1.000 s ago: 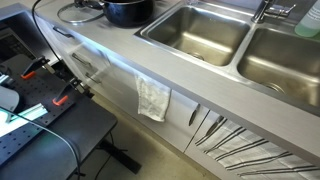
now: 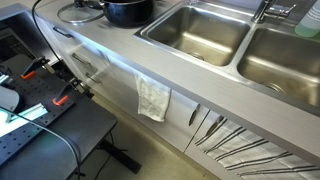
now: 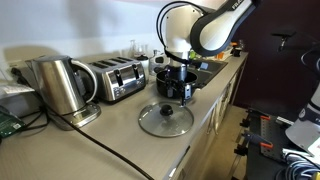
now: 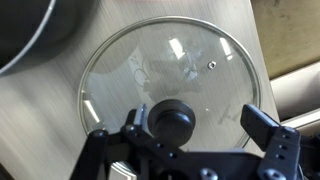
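A round glass lid (image 3: 150,122) with a black knob (image 3: 166,109) lies flat on the counter in exterior view 2. The wrist view looks down on this lid (image 4: 130,75), and its knob (image 4: 171,122) appears in the gap between my fingers. My gripper is open, holding nothing. In exterior view 2 the gripper (image 3: 178,90) hangs above the lid, pointing down. Behind it stands a black pot (image 3: 157,79), partly hidden by the arm. Exterior view 1 shows the lid (image 2: 80,13) beside the pot (image 2: 128,12), with no gripper in sight there.
A toaster (image 3: 122,80) and a kettle (image 3: 66,90) stand left of the lid along the wall. A double sink (image 2: 200,35) lies beyond the pot. A towel (image 2: 152,97) hangs on the cabinet front. A black cable runs across the counter (image 3: 85,155) left of the lid.
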